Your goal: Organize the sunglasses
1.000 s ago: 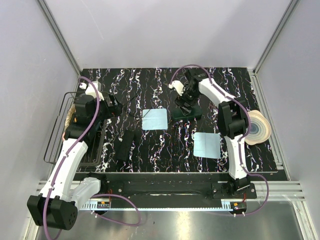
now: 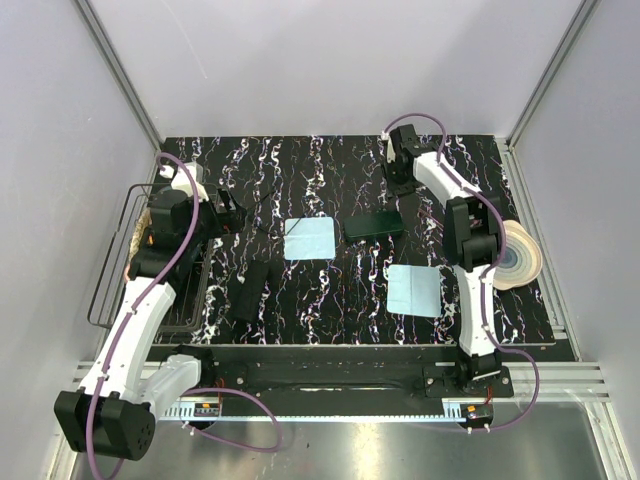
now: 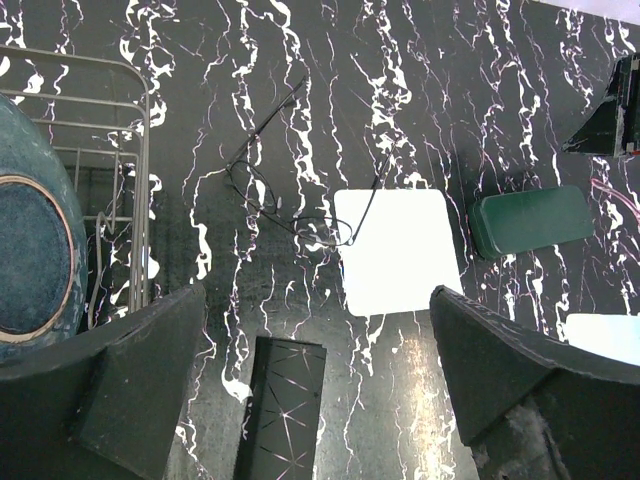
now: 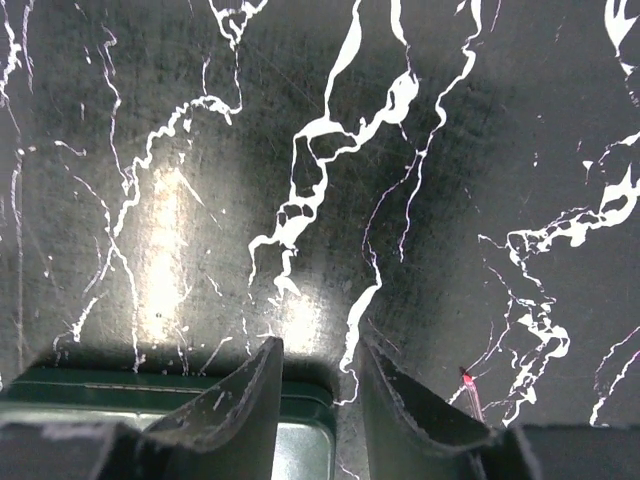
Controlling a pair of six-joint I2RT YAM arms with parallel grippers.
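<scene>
Dark wire-framed glasses (image 3: pixel 243 216) lie unfolded, temples up-frame, partly over the left white cloth (image 2: pixel 310 240). A green case (image 2: pixel 372 226), closed, lies right of that cloth; a long black case (image 2: pixel 250 292) is below left. My left gripper (image 2: pixel 226 210) hangs open left of the glasses, empty between its fingers. My right gripper (image 2: pixel 398 184) is above the table just behind the green case; in the right wrist view it is shut, with nothing visible between its fingertips, and the case's edge (image 4: pixel 100 385) shows below.
A wire basket (image 2: pixel 128 215) with items stands at the left, partly under the left arm. A second white cloth (image 2: pixel 413 290) lies front right. Stacked pale bowls (image 2: pixel 525 255) sit at the right edge. The back middle and front middle are clear.
My right gripper has moved back and rightward, away from over the green case. The left arm, glasses and cases look unmoved.
</scene>
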